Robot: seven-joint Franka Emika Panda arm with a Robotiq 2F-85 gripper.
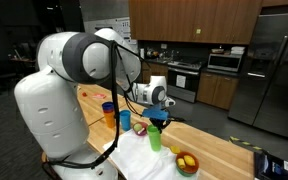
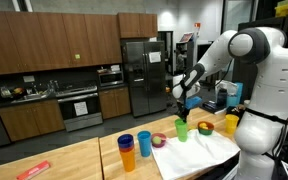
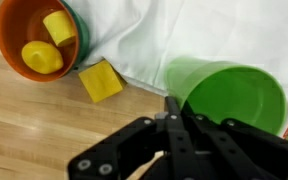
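Observation:
A tall green cup (image 3: 246,100) fills the right middle of the wrist view, its mouth toward the camera. My gripper is shut on the cup's near rim, the thin wall between its fingers. In exterior view 1 the same green cup (image 1: 154,139) is upright, at the edge of the white cloth (image 1: 134,158), just below the gripper (image 1: 160,124). From exterior view 2 the green cup (image 2: 181,132) also appears under the gripper (image 2: 180,115). Whether its base touches the cloth is hard to tell.
Near the cup are a yellow block (image 3: 102,82) and a bowl (image 3: 79,20) holding a yellow cylinder (image 3: 60,28) and a yellow rounded piece (image 3: 42,57). A blue cup (image 1: 124,118) and a pinkish bowl (image 1: 139,128) stand to its left. Wooden tabletop (image 1: 222,152) lies clear beyond the bowl.

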